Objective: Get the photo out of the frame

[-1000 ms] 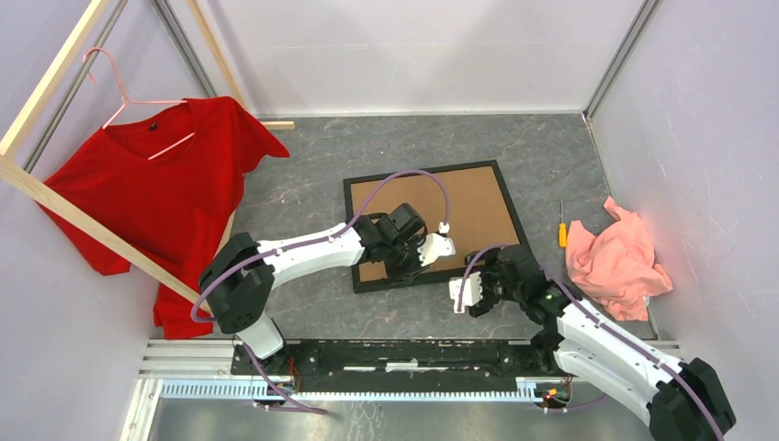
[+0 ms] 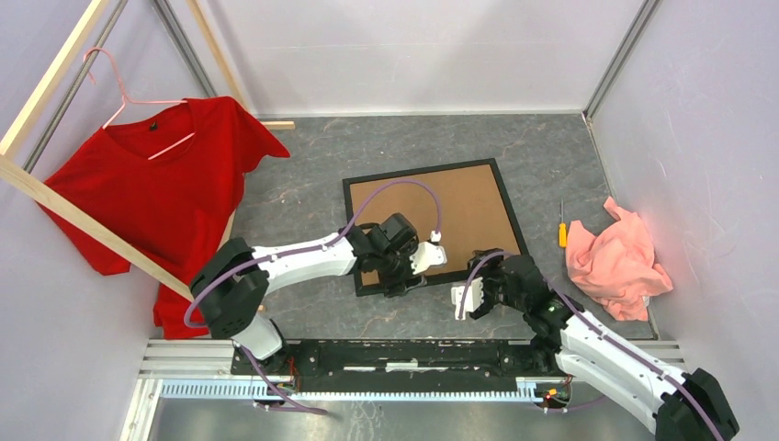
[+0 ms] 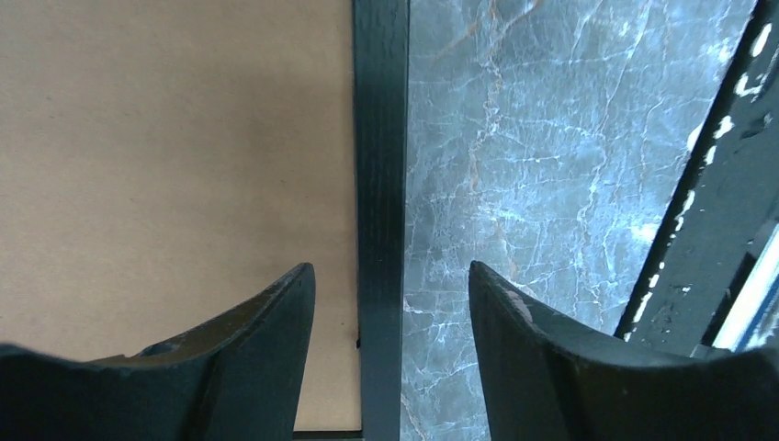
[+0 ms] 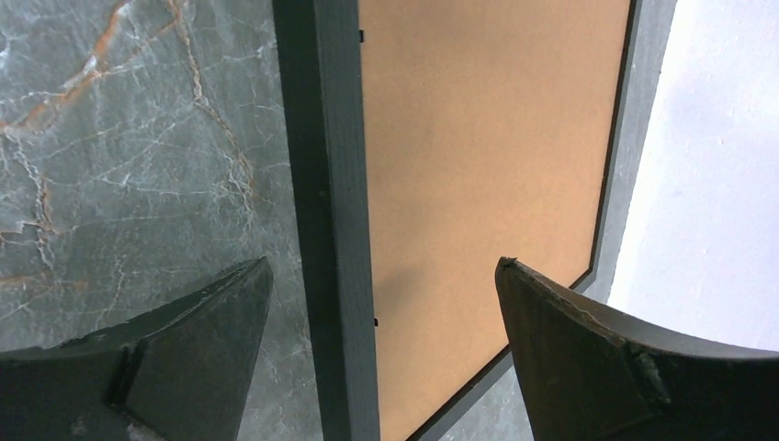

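Observation:
The frame (image 2: 360, 288) has black edges and lies on the floor with a brown backing board (image 2: 459, 197) facing up. No photo shows. Over its front edge, my left gripper (image 2: 402, 288) is open. In the left wrist view the black edge bar (image 3: 378, 202) runs between the two spread fingers, touched by neither as far as I can tell. My right gripper also stands open, with the frame's edge bar (image 4: 347, 230) lying between its fingers, one over the board side and one over the floor. Small dark tabs sit along the bar's inner side.
A yellow screwdriver (image 2: 562, 234) and a crumpled pink cloth (image 2: 617, 266) lie right of the frame. A red T-shirt (image 2: 165, 184) hangs on a wooden rack at left. The grey floor (image 2: 413, 138) behind the frame is clear.
My left gripper has come forward from over the board to the frame's front edge. Its fingers closed during that second but missed the black edge bar, and they are open again now. The right gripper has moved only slightly.

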